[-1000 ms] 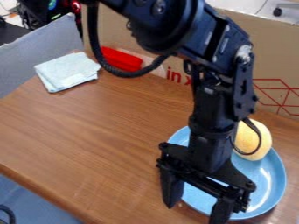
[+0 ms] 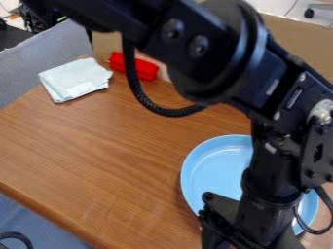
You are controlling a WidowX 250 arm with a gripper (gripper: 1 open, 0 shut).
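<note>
My black gripper (image 2: 228, 229) hangs low at the bottom right, in front of a light blue plate (image 2: 208, 167). Its lower end runs out of the frame, and I cannot make out whether it is open or shut or whether anything is between its fingers. The arm covers much of the plate and the area behind it.
A folded white cloth (image 2: 74, 80) lies at the back left of the wooden table (image 2: 92, 156), beside a red object (image 2: 132, 66). A cardboard box (image 2: 293, 49) stands behind. The table's left and middle are otherwise clear.
The arm has moved right and toward the camera, with the gripper lower in the frame. The yellow object seen on the plate's right earlier is now hidden behind the arm.
</note>
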